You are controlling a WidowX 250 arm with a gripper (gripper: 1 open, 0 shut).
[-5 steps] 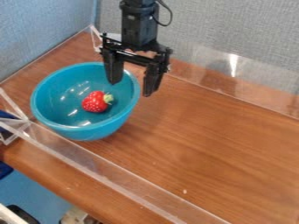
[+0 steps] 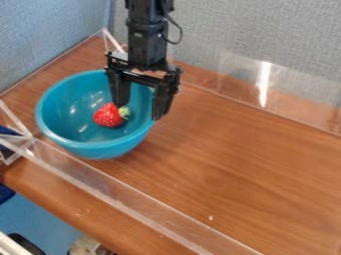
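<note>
A red strawberry with a pale green top [image 2: 108,117] lies inside a turquoise bowl [image 2: 74,129] on the left of the wooden table. My black gripper [image 2: 140,105] hangs over the bowl with its fingers spread open, one down inside the bowl above the strawberry and the other at the bowl's right rim. The bowl's right side shows between the fingers.
The wooden table [image 2: 240,169] is bare to the right of the bowl. Clear plastic walls edge it along the back and front left. A dark blue item [image 2: 6,145] sits at the left edge.
My gripper has moved left and down over the bowl, its fingers now lower and nearer the strawberry. The bowl and strawberry look much the same.
</note>
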